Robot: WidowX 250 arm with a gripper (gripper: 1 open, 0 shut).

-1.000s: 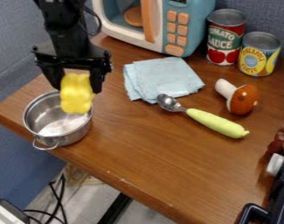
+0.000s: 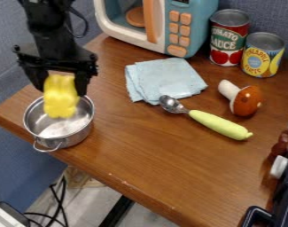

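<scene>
My black gripper [image 2: 59,76] hangs at the upper left, shut on a yellow object [image 2: 61,96], perhaps a toy food piece, whose shape I cannot fully tell. The yellow object is held low over the steel pot [image 2: 66,135] at the table's left edge, its lower end overlapping the pot's opening in this view.
A toy microwave [image 2: 182,31], two cans [image 2: 228,40] and a folded cloth [image 2: 164,78] are at the back. A spoon with a pale green handle [image 2: 220,125] and a toy mushroom [image 2: 241,99] lie right of centre. Dark items line the right edge. The front middle of the table [image 2: 158,177] is clear.
The gripper and yellow object have moved slightly left and down, further over the pot.
</scene>
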